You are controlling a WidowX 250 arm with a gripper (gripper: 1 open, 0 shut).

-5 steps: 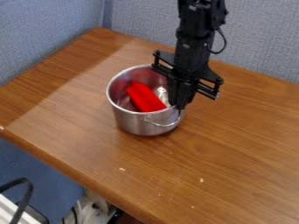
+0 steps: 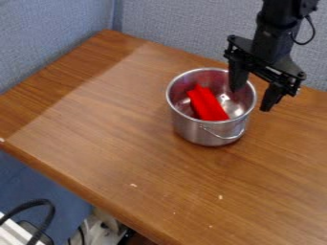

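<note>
A steel pot (image 2: 201, 132) with a wire handle stands on the wooden table (image 2: 102, 124), right of centre. Inside it lies a red object (image 2: 206, 103), tilted along the pot's length. Above the pot's right rim, slightly to the right, hangs the black gripper (image 2: 263, 88), open, with nothing seen between its fingers.
The table is clear to the left and in front of the pot. Its left edge borders a blue floor, with black cables at the lower left. A grey padded wall (image 2: 179, 14) runs behind the table.
The gripper has lifted and moved right, away from the pot's interior. The pot, with the red object in it, now sits farther right than a second ago.
</note>
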